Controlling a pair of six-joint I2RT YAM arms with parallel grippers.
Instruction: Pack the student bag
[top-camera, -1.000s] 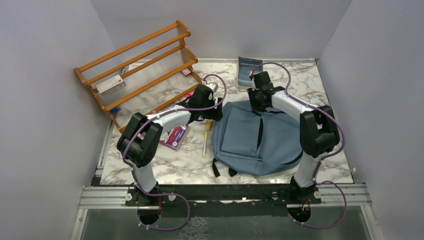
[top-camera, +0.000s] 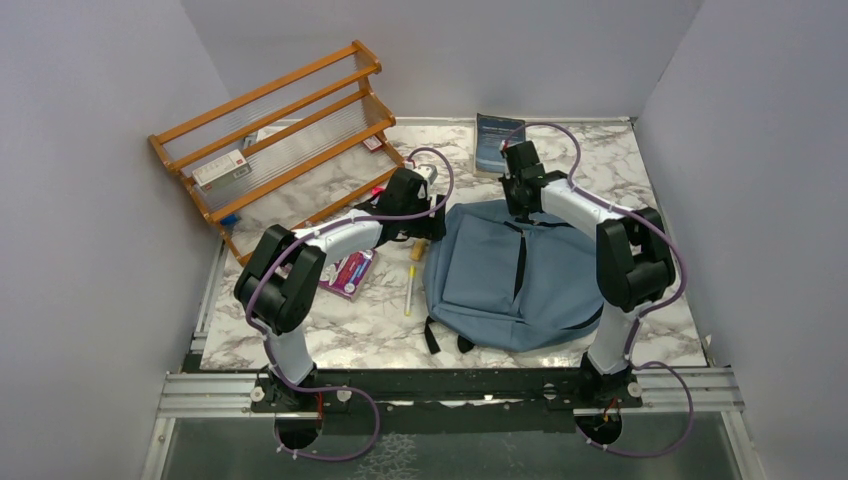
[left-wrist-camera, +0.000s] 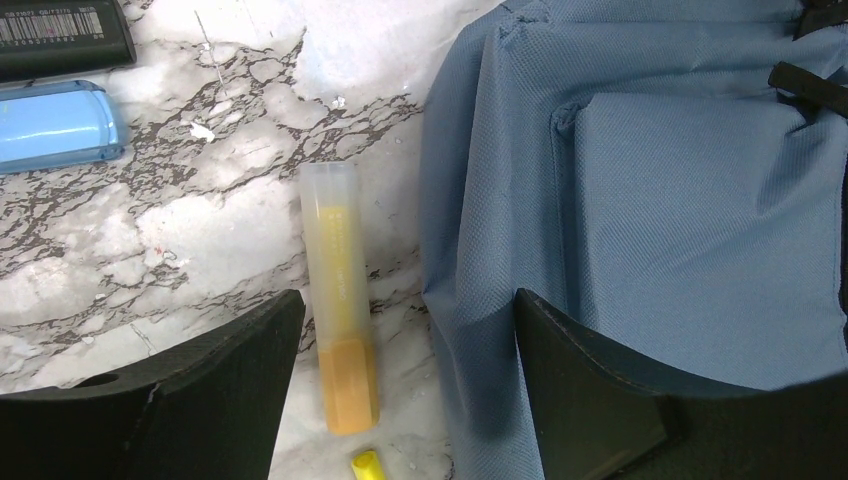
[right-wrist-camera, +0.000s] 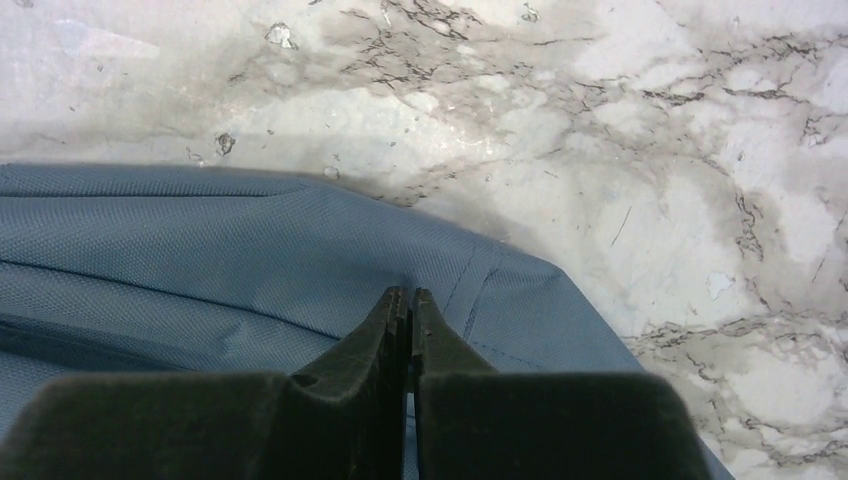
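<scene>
The blue-grey bag (top-camera: 490, 275) lies flat on the marble table. Its left edge runs through the lower right of the left wrist view. My left gripper is open above that edge, nothing clasped. Between its fingers lie a clear tube with an orange end (left-wrist-camera: 343, 290) and the bag's side fold. At the bag's upper edge, my right gripper is shut with its tips against or just over the fabric (right-wrist-camera: 330, 240); no fold is pinched. A yellow-capped pen (top-camera: 409, 290) sits left of the bag.
A wooden rack (top-camera: 280, 140) with a white box (top-camera: 221, 170) stands at the back left. A dark blue book (top-camera: 497, 145) lies behind the bag. Purple packaging (top-camera: 348, 273) rests beneath the left arm. A blue item (left-wrist-camera: 55, 128) and a black one (left-wrist-camera: 60, 40) lie nearby.
My right gripper's fingers have come together at the bag's upper edge, and its arm has shifted very slightly. The fingers missed the bag's fabric there and hold nothing between them. The left arm and bag look the same.
</scene>
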